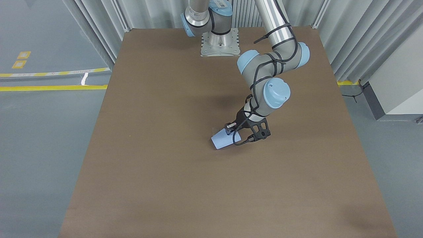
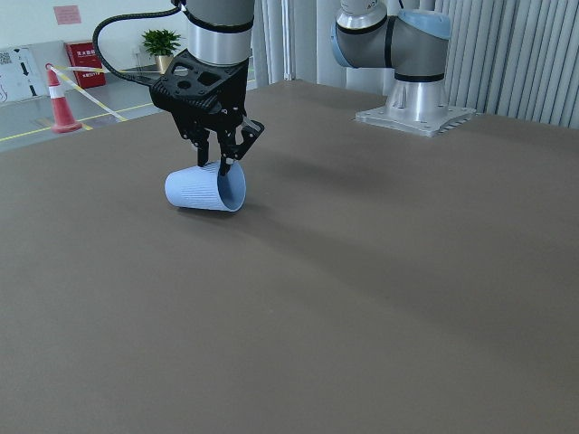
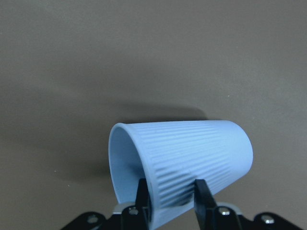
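A light blue ribbed cup (image 1: 221, 139) (image 2: 192, 188) (image 3: 196, 148) lies on its side on the brown table (image 1: 214, 186) (image 2: 298, 325). My gripper (image 1: 241, 134) (image 2: 215, 165) is down at the cup's open end. In the wrist view one finger is at or inside the mouth, the other outside against the ribbed wall, with the rim between them. Whether they are pressed tight on it I cannot tell.
My own arm's base (image 2: 412, 113) stands at the back of the table. The table around the cup is clear, with floor beyond both side edges.
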